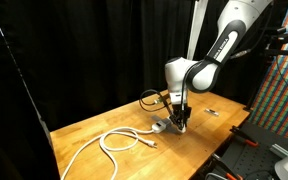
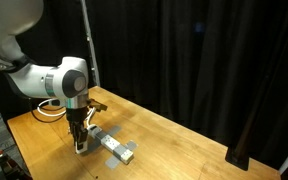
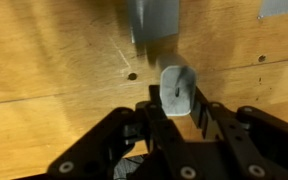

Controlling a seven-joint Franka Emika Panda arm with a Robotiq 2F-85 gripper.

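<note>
In the wrist view, my gripper is shut on a small white, rounded piece point(image 3: 177, 88) with a grey top. The same gripper point(image 1: 181, 126) points down close to the wooden table in exterior view 1. Exterior view 2 shows the gripper point(image 2: 81, 143) with a little white showing at its tips, to the left of a long white and grey strip point(image 2: 112, 143). Whether the held piece touches the table cannot be told.
A white cable point(image 1: 109, 148) loops over the table's left side, its plug point(image 1: 149, 143) lying left of the gripper. Flat grey patches point(image 2: 112, 162) lie beside the strip. The wooden table point(image 2: 194, 150) is bare to the right in exterior view 2.
</note>
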